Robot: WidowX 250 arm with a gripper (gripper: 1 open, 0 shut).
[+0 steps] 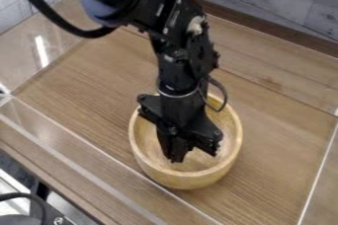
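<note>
My black gripper (179, 130) reaches down from the top of the view into a pale yellow, round bowl (199, 175) on the wooden table (79, 91). Its fingertips are low inside the bowl, over the left and middle part of its floor. The housing hides the bowl's back part. Whether the fingers are open or shut, and whether anything is between them, I cannot tell.
A grey wall (251, 12) runs along the back. Bare table surrounds the bowl on the left and right. A dark cable and edge lie at the lower left.
</note>
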